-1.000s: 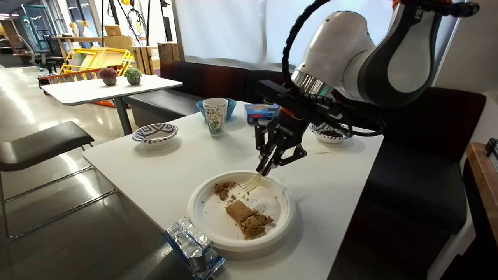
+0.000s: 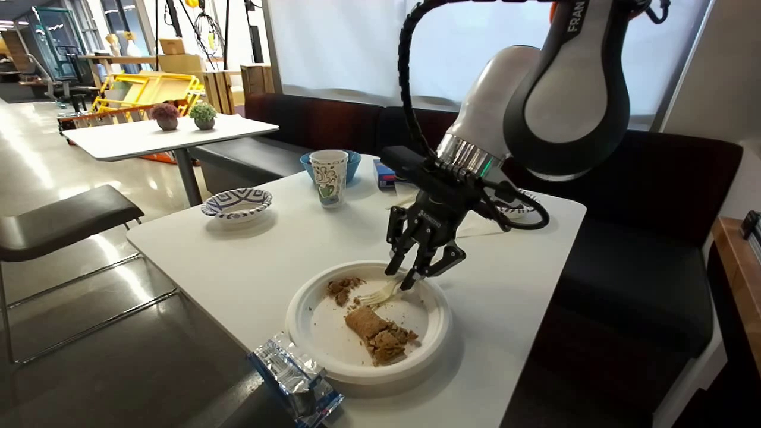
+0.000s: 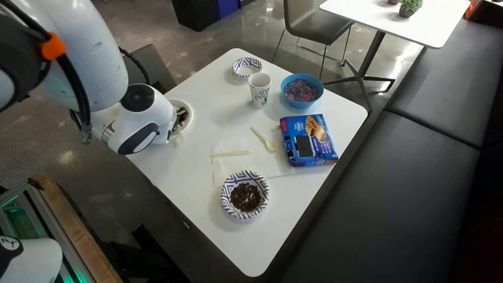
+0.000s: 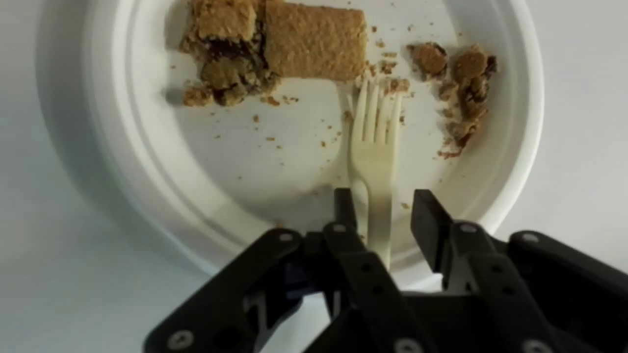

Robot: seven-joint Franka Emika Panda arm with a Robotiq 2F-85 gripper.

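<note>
A cream plastic fork (image 4: 377, 159) lies on the white plate (image 4: 112, 88), tines by the pastry and handle running over the near rim. My gripper is open above that rim, one finger on either side of the fork handle with a gap showing. In exterior view 1 the gripper (image 2: 401, 278) points down at the plate's far side. A broken brown pastry (image 4: 315, 41) and a heap of crumbled pieces (image 4: 468, 88) sit on the plate. In exterior view 2 the arm hides most of the plate (image 3: 187, 115).
A torn foil wrapper (image 2: 292, 378) lies beside the plate. Farther off stand a paper cup (image 3: 259, 89), an empty patterned bowl (image 3: 246, 67), a blue bowl (image 3: 301, 77), a blue box (image 3: 309, 140), a spoon (image 3: 265, 139) and a bowl of dark bits (image 3: 245, 196).
The gripper has come lower over the plate and its fingers have parted. The fork, held between them before, now rests on the plate.
</note>
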